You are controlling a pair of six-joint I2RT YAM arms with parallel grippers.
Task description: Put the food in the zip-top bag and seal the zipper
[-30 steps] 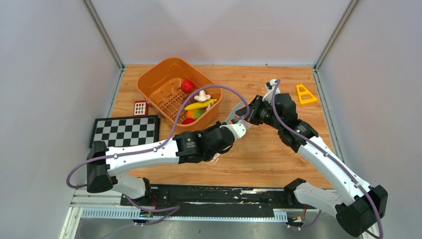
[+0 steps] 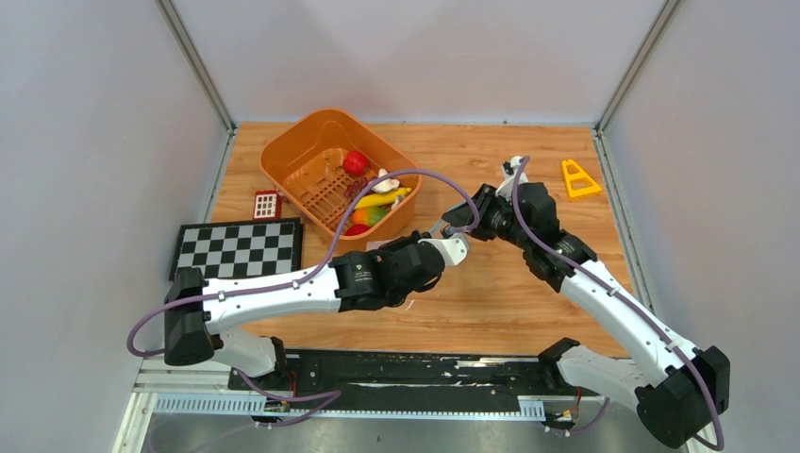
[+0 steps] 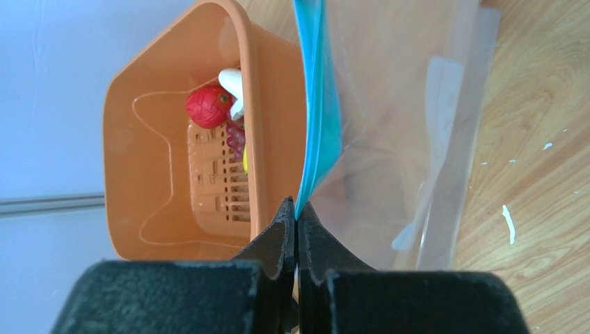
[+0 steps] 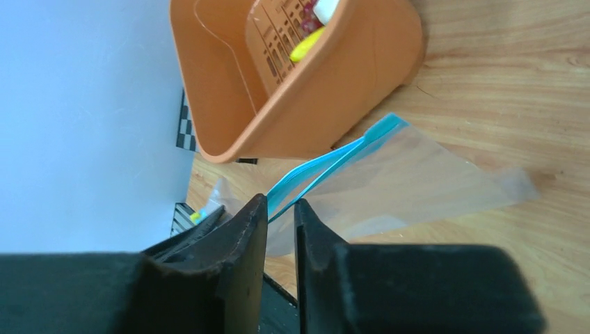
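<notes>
The zip bag [image 3: 396, 125] is clear, with a blue zip edge [image 3: 323, 118]. In the left wrist view the lower end of this edge runs into my left gripper, which is shut on it. In the right wrist view, a gap shows between the fingers of my right gripper; the blue strips of the bag [image 4: 410, 188] reach that gap. Inside the orange basket [image 2: 283, 168] lie a red round food [image 2: 356, 163], a white piece [image 2: 386, 183], a yellow banana [image 2: 379, 199] and an orange-green fruit [image 2: 367, 217]. Both grippers hide much of the bag from above.
Left of the basket lies a checkered board [image 2: 236, 250], with a small red-and-white item [image 2: 267, 205] behind it. A yellow frame [image 2: 580, 179] rests at the back right. Bare wood shows at the table's middle and right.
My right gripper has shifted slightly left and toward the front, closer to the left gripper. The left arm has hardly moved, and the food in the basket is unchanged.
</notes>
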